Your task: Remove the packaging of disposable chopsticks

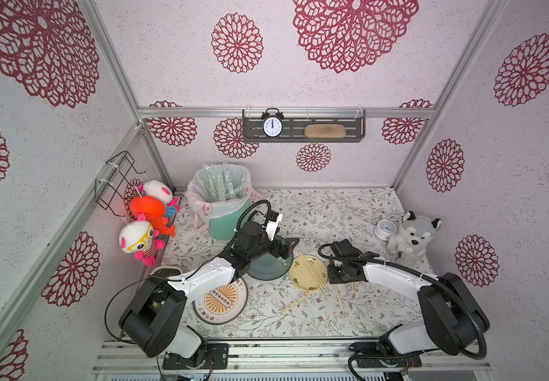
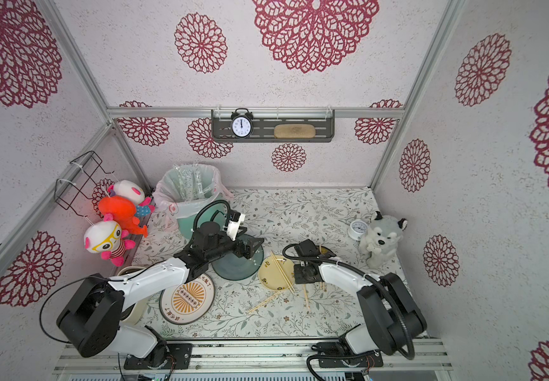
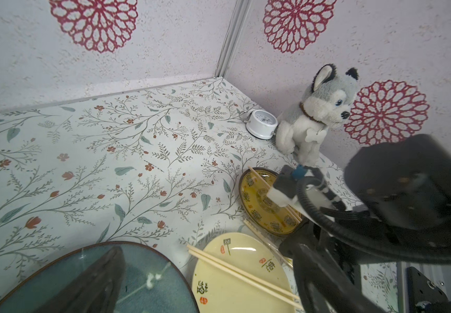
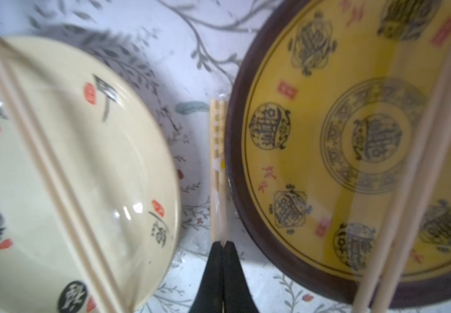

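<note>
A wrapped pair of chopsticks in clear film lies on the table between the cream plate and the brown-rimmed yellow plate. My right gripper is shut, its fingertips at the near part of this pair; nothing shows between them. Bare chopsticks rest across the cream plate, and another bare pair crosses the yellow one. Above the blue-green plate, my left gripper stands open and empty. In the top views the right arm covers much of the wrapped pair.
A green bin at the back left holds clear wrappers. More sticks lie in front of the cream plate. A white plate sits under the left arm. At right are a husky toy and a white clock. The table's back is otherwise clear.
</note>
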